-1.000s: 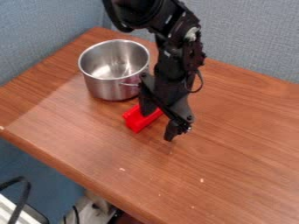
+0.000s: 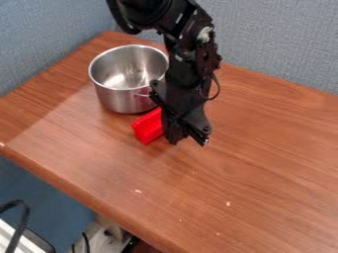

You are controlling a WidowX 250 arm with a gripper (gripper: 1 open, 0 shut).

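Observation:
A red block (image 2: 148, 126) lies on the wooden table just below a steel pot (image 2: 117, 79). The black gripper (image 2: 189, 131) hangs low over the table at the block's right side, covering part of it. Its fingers look shut; whether anything is between the fingers is hidden.
The table (image 2: 251, 188) is bare to the right and in front. Grey-blue padded walls stand behind and at the left. Cables and a white item sit off the table's lower-left edge.
The gripper has moved left and slightly up in the view, closer over the red block. The pot has not visibly moved.

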